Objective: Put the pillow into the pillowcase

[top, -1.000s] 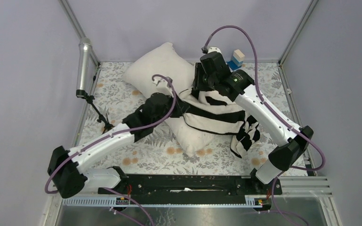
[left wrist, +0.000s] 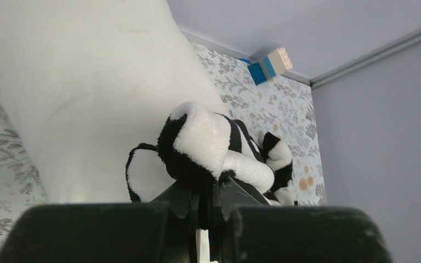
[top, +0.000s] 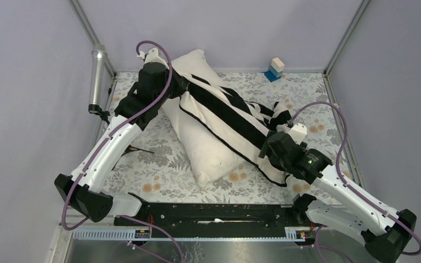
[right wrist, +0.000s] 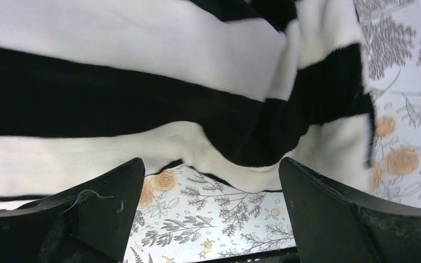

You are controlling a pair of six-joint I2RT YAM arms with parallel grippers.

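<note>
The white pillow [top: 203, 153] lies diagonally on the table, with the striped black-and-cream pillowcase [top: 225, 118] stretched over it from upper left to lower right. My left gripper [top: 181, 87] is shut on a bunch of the pillowcase [left wrist: 203, 142] near the pillow's upper part, and the pillow fills much of the left wrist view behind it. My right gripper is open above the pillowcase's lower right end [right wrist: 329, 137], where the cloth lies folded on the floral table; nothing is between its fingers.
A small stack of blocks [top: 276, 67] stands at the back right. The floral tabletop [top: 142, 181] is mostly clear at the left and front. Walls [top: 389, 109] enclose the sides and back.
My left gripper moved toward the back left, drawing the pillowcase along the pillow. My right gripper moved from the back toward the front right, down to the pillowcase's lower end.
</note>
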